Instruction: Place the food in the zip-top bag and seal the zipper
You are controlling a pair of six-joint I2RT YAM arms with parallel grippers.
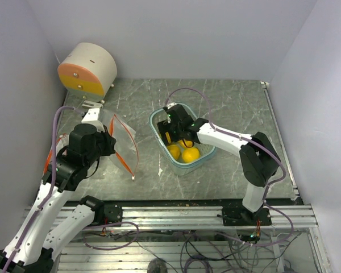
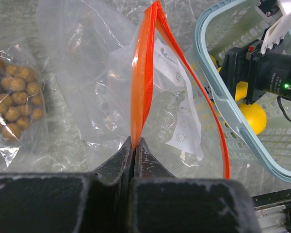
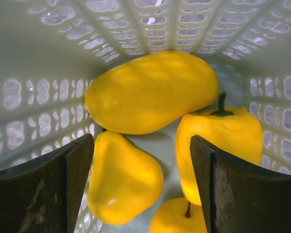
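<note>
My left gripper is shut on the orange zipper edge of a clear zip top bag, which hangs partly open with a printed white patch inside. My right gripper is part open, down inside the pale basket, above yellow foods: an elongated piece, a pear, a pepper and a round fruit with a stem. Nothing shows held between its fingers.
A bag of small brown balls lies left of the open bag. A white bread box with an orange and yellow end stands at the back left. The table's back right is clear.
</note>
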